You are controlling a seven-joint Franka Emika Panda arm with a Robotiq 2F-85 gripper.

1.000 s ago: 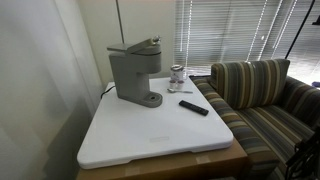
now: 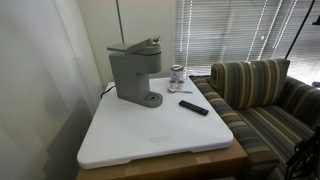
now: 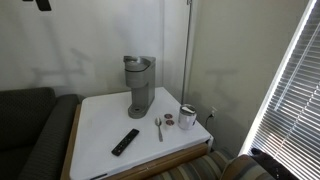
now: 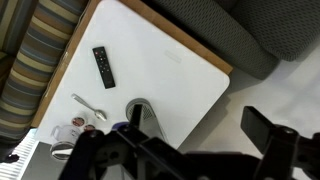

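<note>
My gripper hangs high above the white table [image 4: 185, 75], open, its dark fingers [image 4: 252, 122] set wide apart with nothing between them. A grey coffee machine [image 2: 137, 72] stands upright toward the table's back left in the first exterior view. To its right lies a black remote [image 2: 194, 107]. Behind the remote, a spoon [image 2: 181, 92] rests near a white mug [image 2: 177, 74] with printing on it. Two small round pods [image 3: 169, 119] lie between spoon and mug in the second exterior view. In the wrist view the remote [image 4: 103, 66] is left of the gripper.
A striped armchair [image 2: 250, 85] stands right of the table in the first exterior view. A dark sofa [image 3: 30, 125] borders the adjacent front side. Walls and window blinds [image 2: 225, 35] close off the back. The table's front half is bare.
</note>
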